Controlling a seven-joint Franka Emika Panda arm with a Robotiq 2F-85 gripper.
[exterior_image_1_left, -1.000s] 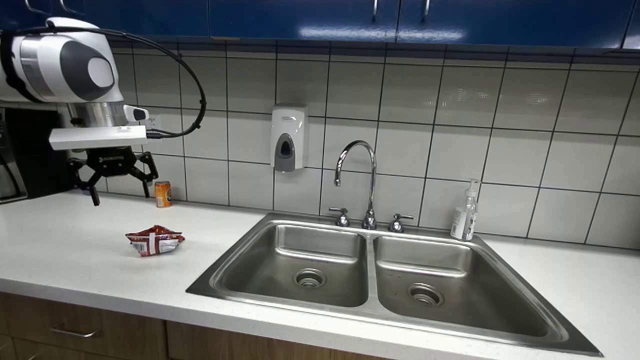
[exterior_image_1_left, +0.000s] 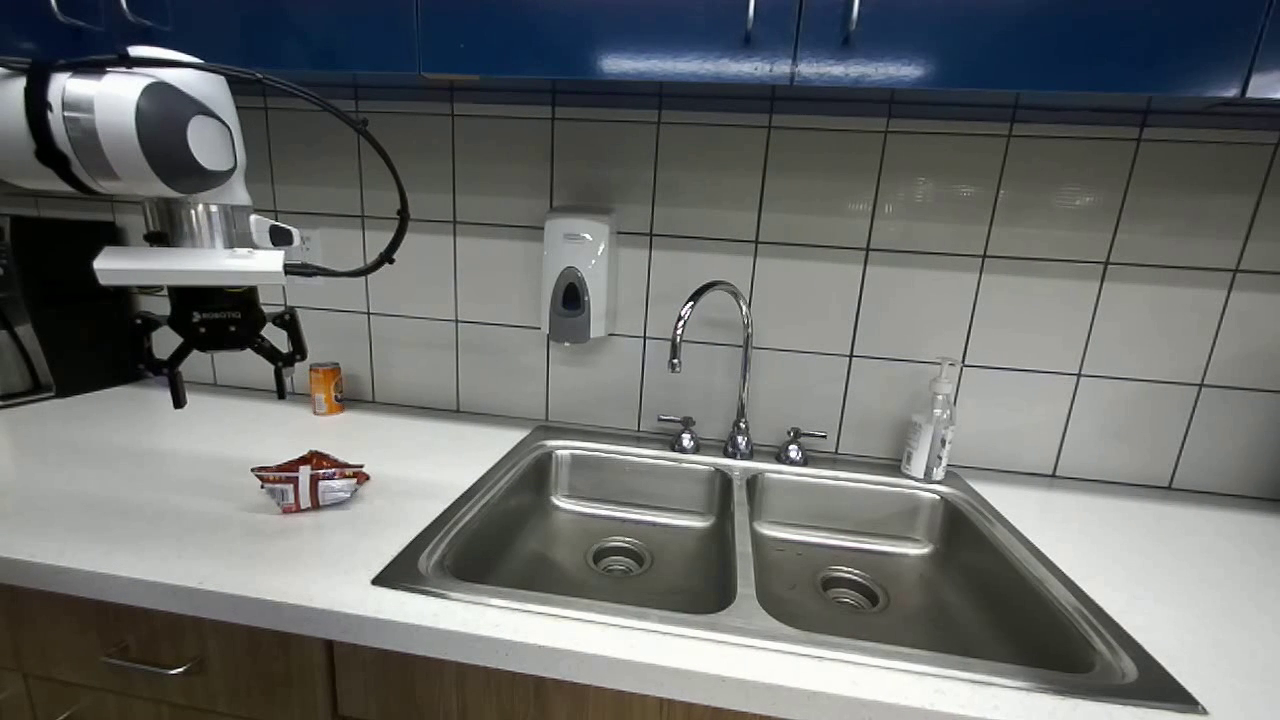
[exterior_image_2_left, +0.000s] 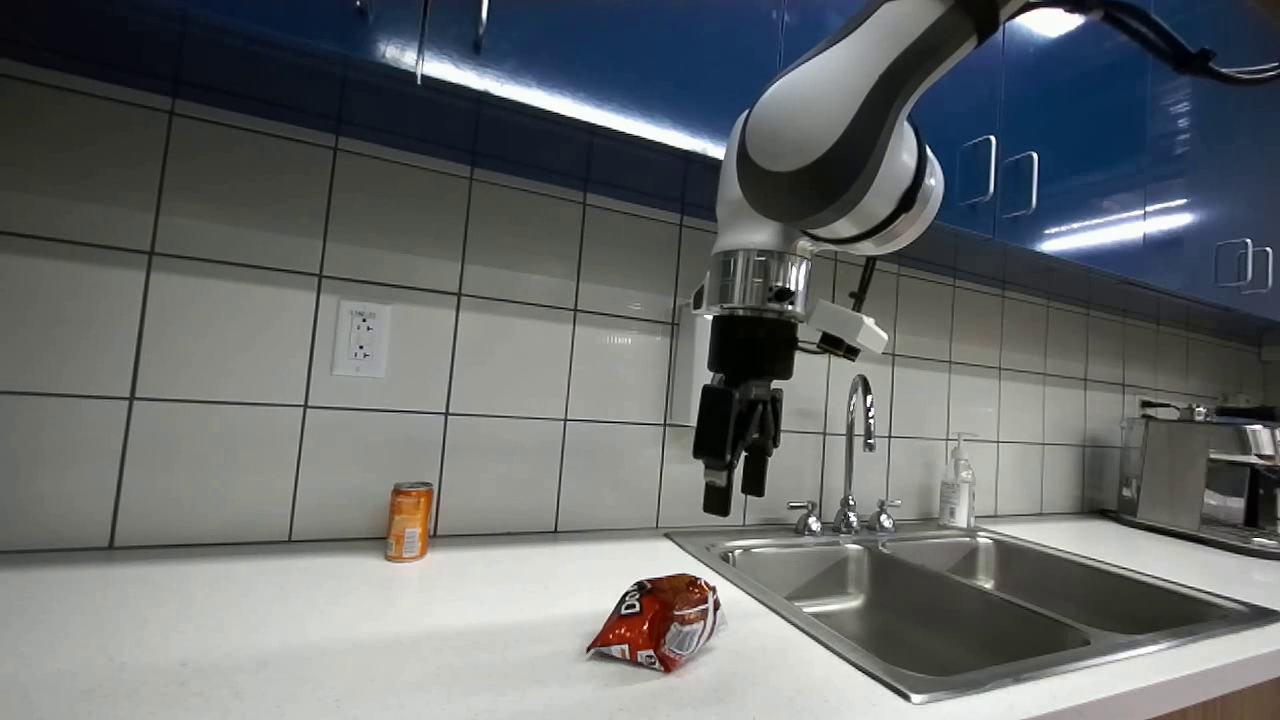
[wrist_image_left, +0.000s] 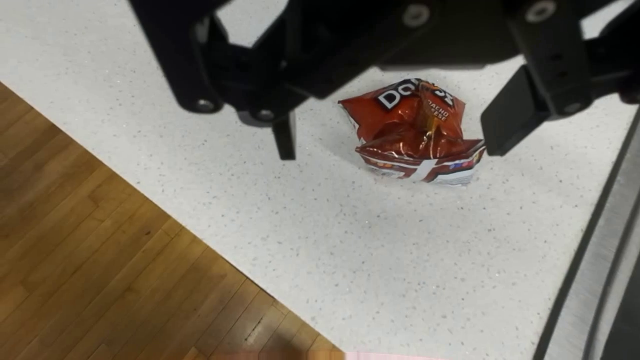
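Note:
A crumpled red chip bag (exterior_image_1_left: 311, 481) lies on the white counter, left of the sink. Seen from the other side, the bag (exterior_image_2_left: 659, 619) rests apart from the orange can (exterior_image_2_left: 409, 522) by the wall. My gripper (exterior_image_1_left: 232, 390) hangs above the counter with its fingers spread wide and nothing between them. From the wrist view, the bag (wrist_image_left: 414, 129) shows below, in the gap between the open fingers, nearer the right-hand finger (wrist_image_left: 513, 114). The gripper is well clear of the bag.
A double steel sink (exterior_image_1_left: 740, 600) with a tall faucet (exterior_image_1_left: 740, 360) takes up the middle and right. A soap bottle (exterior_image_1_left: 930, 428) stands behind it, and a dispenser (exterior_image_1_left: 578, 276) is fixed to the tiles. The counter around the bag is bare.
My gripper has shifted slightly left in exterior view 1 and its tilt has levelled out a little. The fingers stay spread; bag and can have not moved.

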